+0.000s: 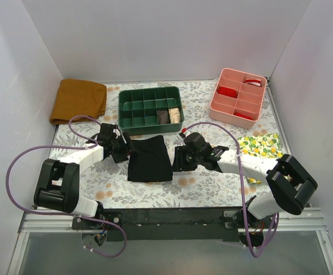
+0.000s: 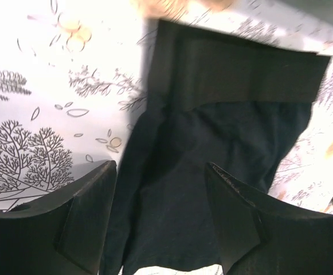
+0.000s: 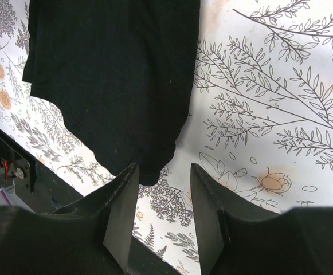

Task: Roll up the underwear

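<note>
The black underwear [image 1: 149,163] lies folded in a flat, roughly rectangular shape at the table's middle left. In the left wrist view, its waistband [image 2: 235,71] runs along the far edge, and the fabric has a raised fold down one side. My left gripper [image 1: 130,150] is open above the underwear's left edge, with its fingers [image 2: 91,217] spread on either side of that fold. Beside the lower right corner of the cloth, my right gripper [image 1: 175,162] stands open. Its fingertips show just short of a small crumpled end of the underwear [image 3: 149,172] in the right wrist view.
Behind the underwear sits a green compartment box [image 1: 133,130] holding two rolled items. A pink compartment box [image 1: 230,117] is at the back right, a brown folded cloth [image 1: 80,98] at the back left. Lemon-print fabric [image 1: 261,146] lies right. The patterned table is bare in front of the cloth.
</note>
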